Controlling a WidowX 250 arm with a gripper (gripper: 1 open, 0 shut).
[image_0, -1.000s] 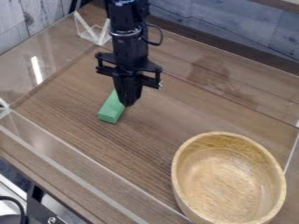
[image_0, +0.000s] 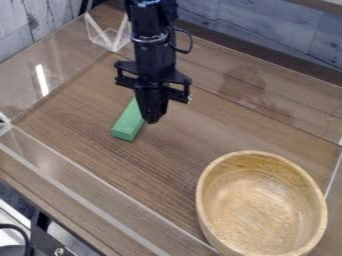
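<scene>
The black robot arm reaches down from the top centre, its gripper (image_0: 150, 98) hovering just above and to the right of a green block (image_0: 128, 122) lying on the wooden surface. Whether the fingers are open or shut is hard to make out, and the upper end of the block is partly behind the gripper.
A large round tan bowl (image_0: 261, 200) sits at the front right. The wooden surface (image_0: 107, 180) is mostly clear elsewhere. Wooden walls edge the back, and black cables lie at the front left corner.
The gripper has shifted slightly to the right. The green block looks to be in the same place.
</scene>
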